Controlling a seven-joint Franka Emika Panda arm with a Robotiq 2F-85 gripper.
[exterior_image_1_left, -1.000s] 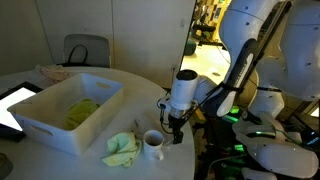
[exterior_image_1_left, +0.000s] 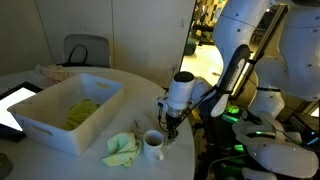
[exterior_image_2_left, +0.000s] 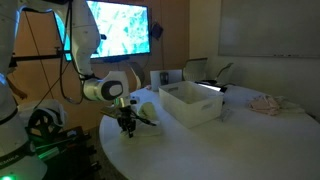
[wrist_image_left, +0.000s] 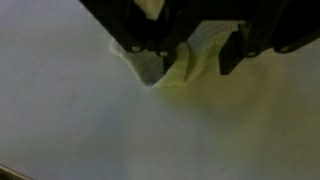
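Note:
My gripper (exterior_image_1_left: 172, 124) is low over the table, just right of a white mug (exterior_image_1_left: 153, 146). Its dark fingers (wrist_image_left: 231, 53) stand apart in the wrist view, so it is open. A pale yellowish cloth-like thing (wrist_image_left: 180, 68) shows beyond and between them; whether it touches them I cannot tell. A light green cloth (exterior_image_1_left: 122, 150) lies crumpled on the table, left of the mug. In exterior view 2 the gripper (exterior_image_2_left: 128, 127) is dark and its tips are hard to make out.
A white open box (exterior_image_1_left: 50, 112) with a green cloth (exterior_image_1_left: 82, 112) inside stands behind and left. A dark flat object (exterior_image_1_left: 12, 105) lies at the left edge. Much of the white table (exterior_image_2_left: 230, 150) is bare on the box's right side.
My gripper has shifted slightly left toward the mug and its tilt has altered a little. The mug, the cloth and the box have stayed put.

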